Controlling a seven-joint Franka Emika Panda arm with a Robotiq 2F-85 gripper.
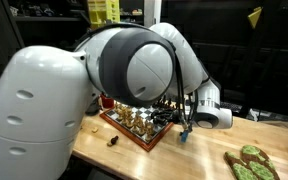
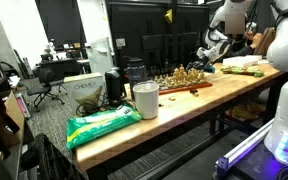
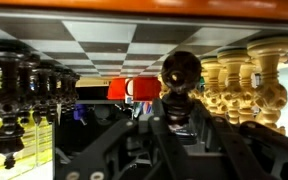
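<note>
In the wrist view, a dark-looking chess piece with a round head [image 3: 181, 70] is held in my gripper, whose fingers are shut on it. Its lower part is hidden by the fingers. Behind it lies the checkered chessboard [image 3: 114, 47], with dark pieces [image 3: 9, 95] along the left of that view and pale wooden pieces [image 3: 269, 80] along the right. The same board [image 1: 109, 117] appears in exterior view 1, partly covered by my arm. The fingertips cannot be made out clearly there.
A blue object [image 1: 184, 135] shows near the wrist at the board's right edge. Green-brown patches [image 1: 250, 163] lie on the table at right. The table between them is mostly clear. A white container [image 2: 146, 100] and a green bag [image 2: 102, 124] stand at the near end.
</note>
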